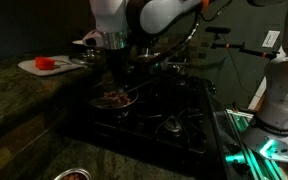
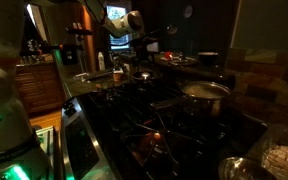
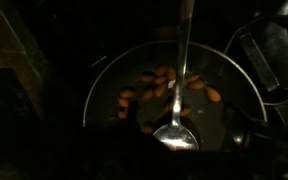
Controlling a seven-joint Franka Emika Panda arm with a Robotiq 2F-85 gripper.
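Note:
A round pan (image 1: 114,103) stands on the stovetop at the counter side. In the wrist view, several orange-brown, almond-like pieces (image 3: 212,94) lie in the pan. A metal spoon (image 3: 183,60) rests with its bowl among them and its handle reaching past the far rim. My gripper (image 1: 110,86) points down, close over the pan. Its dark fingers seem to stand partly apart in the wrist view, with the spoon's bowl showing between them. Darkness hides the fingertips, and no grip on the spoon shows.
A larger pot (image 2: 204,97) sits on another part of the stove. A red-handled item (image 1: 46,64) lies on a white board behind. A small bowl (image 1: 73,174) is at the front edge, and a clear container (image 2: 284,158) stands at the near right. Much of the black stovetop is bare.

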